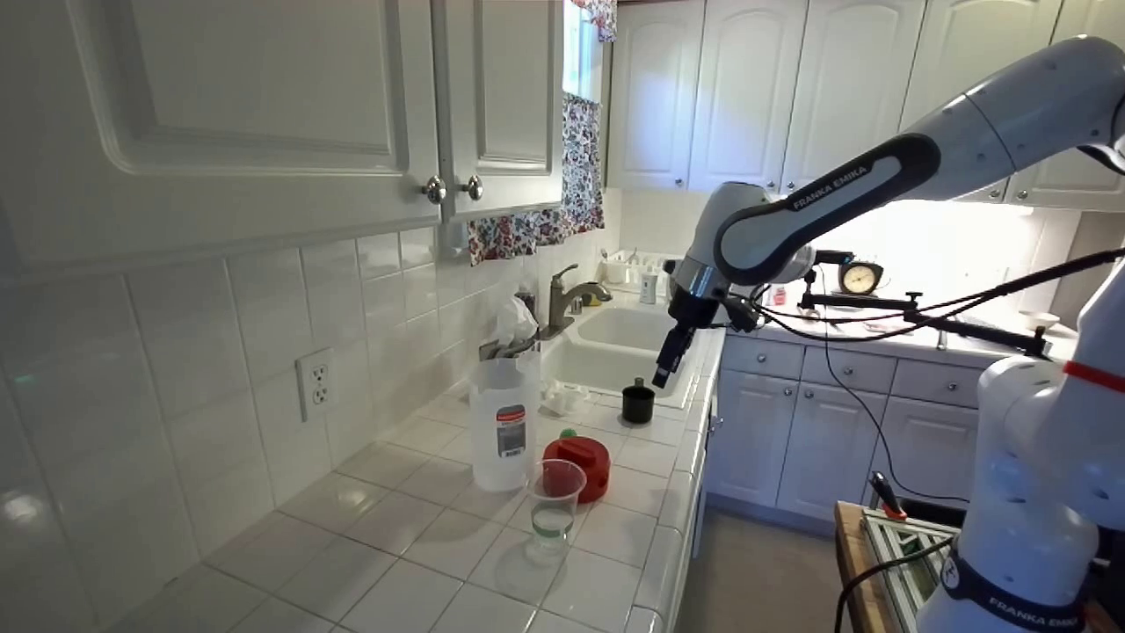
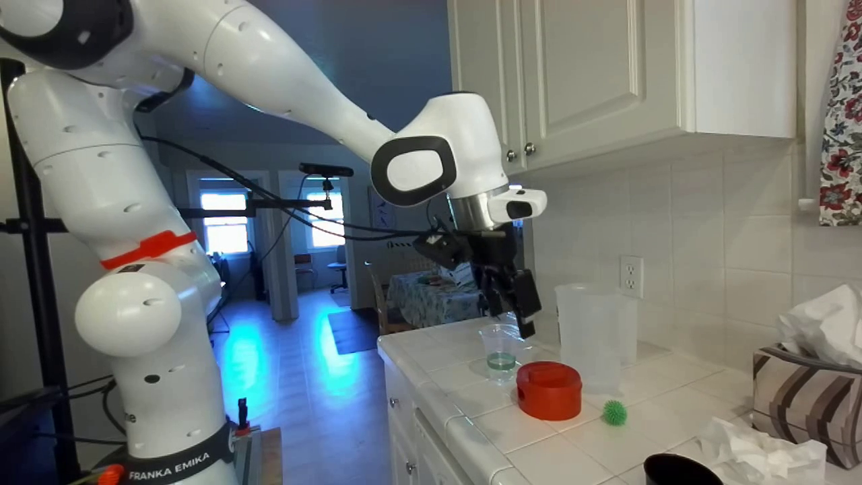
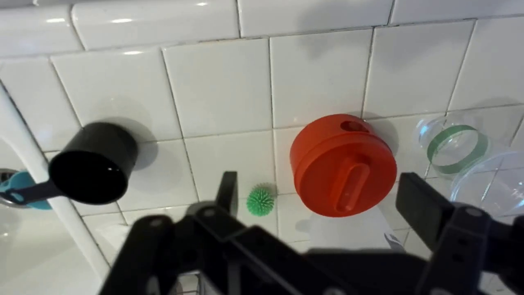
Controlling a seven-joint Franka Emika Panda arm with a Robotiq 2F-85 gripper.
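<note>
In the wrist view my gripper is open, its two fingers wide apart with nothing between them; it hangs above the tiled counter. Beyond the fingers lies a red round lidded container [image 3: 339, 169]. A small spiky green ball [image 3: 260, 201] sits close to the left finger. At the left stands a black cup [image 3: 100, 157] with a handle, near the sink edge. A clear plastic cup [image 3: 457, 147] with a green band is at the right. Exterior view 1 shows the gripper [image 1: 664, 374] high over the counter's front side, close above the black cup in the picture.
A tall translucent pitcher [image 2: 596, 339] stands behind the red container. A striped tissue box [image 2: 808, 400] and crumpled white tissue [image 2: 759, 453] are by the wall. The sink [image 1: 601, 359] lies beyond the black cup. Bare tiles stretch along the counter's near end.
</note>
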